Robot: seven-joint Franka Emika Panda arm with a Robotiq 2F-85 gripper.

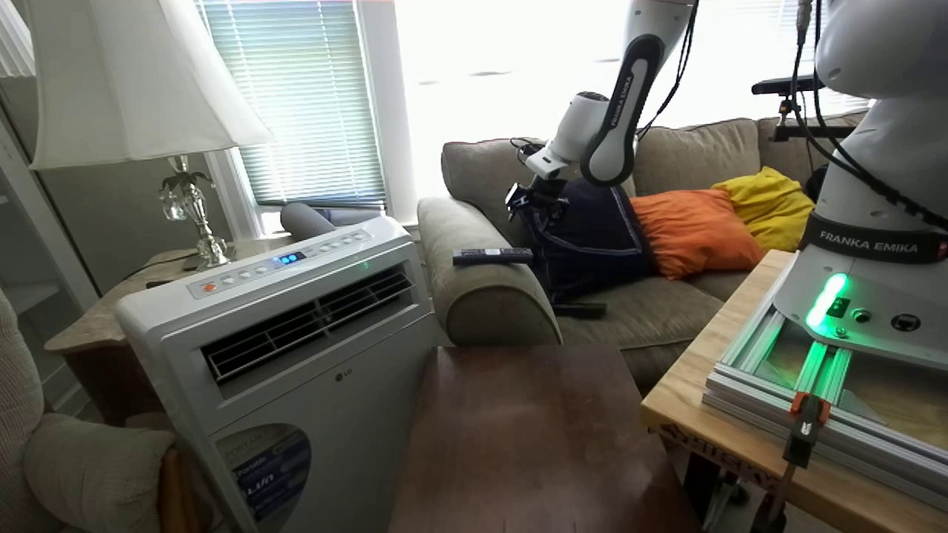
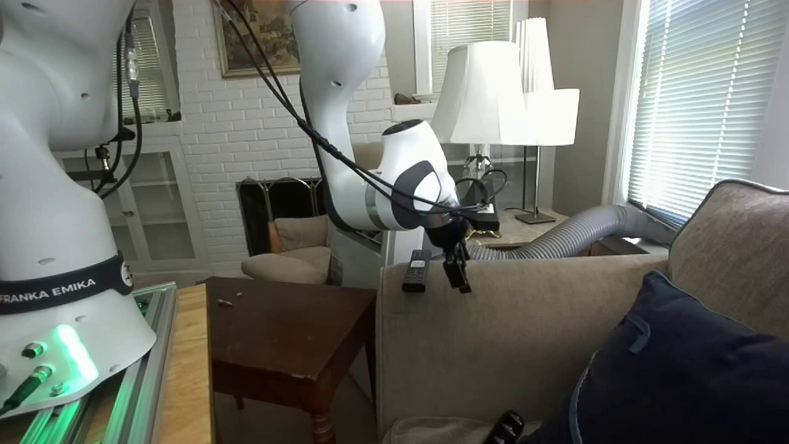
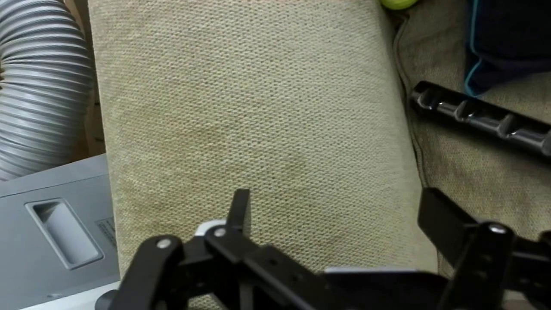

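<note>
My gripper stands open above the sofa armrest (image 3: 258, 129), its fingers wide apart and nothing between them. In the second exterior view the gripper (image 2: 457, 272) hangs just beside a dark remote (image 2: 417, 271) resting on top of the armrest. That remote (image 1: 492, 256) lies across the armrest's front part in the first exterior view. A second black remote (image 3: 483, 118) is down on the seat cushion, close against the armrest's inner side, its ridged side up. It also shows as a dark bar (image 1: 579, 310) on the seat.
A navy pillow (image 1: 586, 235) leans near the armrest, with orange (image 1: 698, 232) and yellow (image 1: 771, 206) pillows farther along. The white air conditioner (image 1: 355, 391) and its grey hose (image 3: 41, 88) flank the armrest's outer side. The brown table (image 1: 533, 426) is mostly clear.
</note>
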